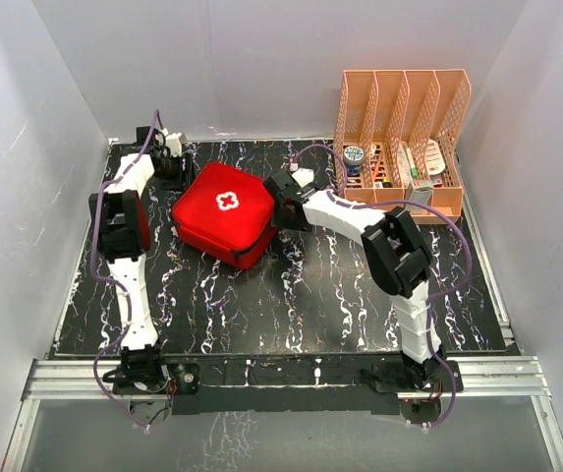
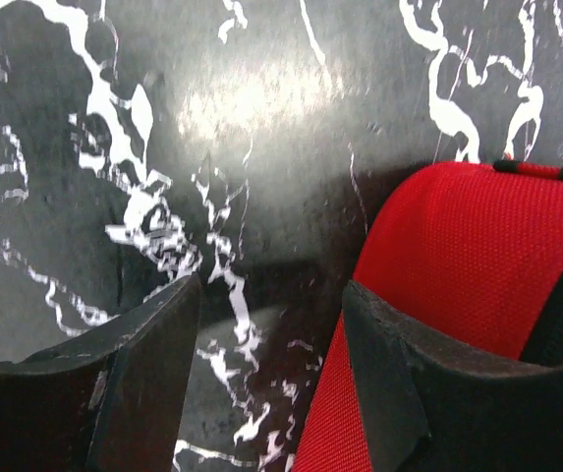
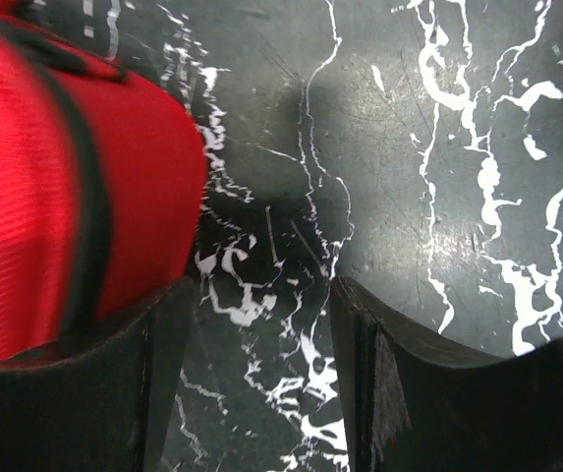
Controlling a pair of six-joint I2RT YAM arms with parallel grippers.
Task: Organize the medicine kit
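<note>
A red zippered medicine bag (image 1: 220, 221) with a white cross lies on the black marbled table, left of centre. My left gripper (image 1: 177, 172) is low at its back-left side; in the left wrist view its fingers (image 2: 114, 393) are apart, one against or very near the red fabric (image 2: 458, 256). My right gripper (image 1: 286, 211) is at the bag's right side; in the right wrist view the bag (image 3: 84, 197) fills the left, beside one finger (image 3: 114, 403). Both grippers are part open, nothing visibly held between the fingertips.
A peach organizer (image 1: 448, 202) with tall dividers stands at the back right, holding a round tin, a box and other small supplies. The front and right middle of the table are clear. Pale walls enclose the back and sides.
</note>
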